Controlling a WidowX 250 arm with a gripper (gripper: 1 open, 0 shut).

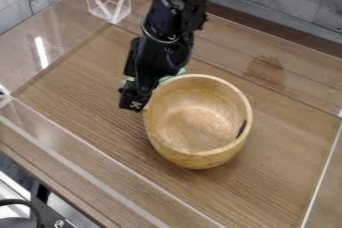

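Note:
My black gripper (pixel 134 94) reaches down from the top centre to the left rim of a wooden bowl (pixel 195 137). Its fingertips are dark and partly overlap, so the spacing between them is hard to make out. A small green item (pixel 173 76) shows behind the gripper at the bowl's back rim, partly hidden by the arm. The bowl stands upright on the wooden table and looks empty apart from a dark mark on its right inner side.
The wooden table (pixel 74 132) is mostly clear to the left and right of the bowl. A clear wire or plastic piece (pixel 107 4) is at the back left. A dark cable lies at the bottom left corner.

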